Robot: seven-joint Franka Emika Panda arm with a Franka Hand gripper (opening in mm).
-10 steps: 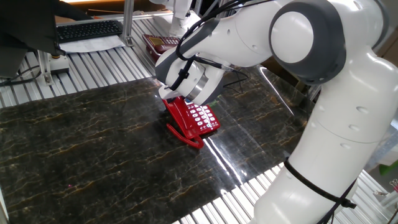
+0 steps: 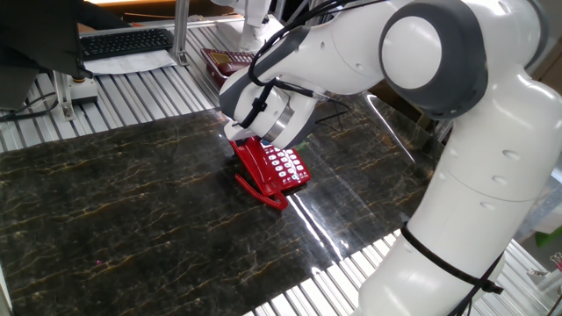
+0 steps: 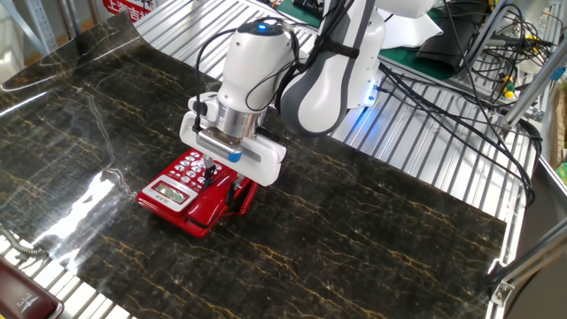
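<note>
A red desk telephone [image 3: 182, 197] with white keys and a small display rests on the dark marbled sheet. My gripper [image 3: 224, 181] points down over it, its fingers [image 3: 210, 174] apart, one by the keypad and the other towards the handset side. Red parts of the phone show between and below them; the exact contact is unclear. In exterior view 1 the hand hides the phone's upper end and the fingertips, while the red handset [image 2: 261, 194] shows along the phone's left side.
A second, dark red phone [image 2: 226, 63] stands beyond the sheet near a black keyboard [image 2: 126, 42]. Cables [image 3: 443, 120] hang over the slatted table in exterior view 2. The marbled sheet [image 2: 114, 219] is broadly clear around the red phone.
</note>
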